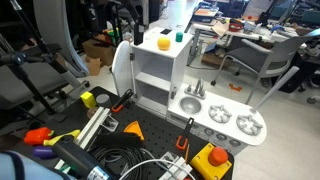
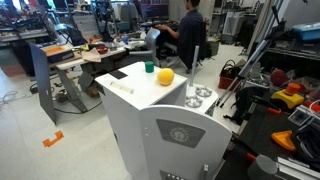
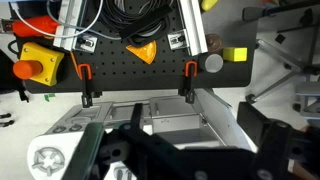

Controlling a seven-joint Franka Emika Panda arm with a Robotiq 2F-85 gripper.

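Observation:
In exterior view 1 my gripper (image 1: 125, 22) hangs at the upper left, above and beside the white toy kitchen (image 1: 155, 68). The wrist view shows the gripper from above, its dark fingers wide apart. No object shows held between them. On the kitchen's top rest a yellow-orange ball (image 1: 164, 44) and a green cup (image 2: 149, 67). One white cabinet door (image 2: 185, 140) stands open. On the black table lie an orange wedge (image 3: 142, 50), a yellow block (image 3: 235, 54) and a yellow piece (image 3: 38, 62) with an orange ball (image 3: 27, 69).
Two orange-handled clamps (image 3: 85, 80) grip the table's edge. A coil of black cable (image 3: 130, 15), a silver can (image 3: 211, 63) and a red item (image 3: 40, 23) crowd the table. The sink and burner panel (image 1: 205, 115) lies to the right of the cabinet. Bare floor (image 2: 55, 150) shows left of the kitchen.

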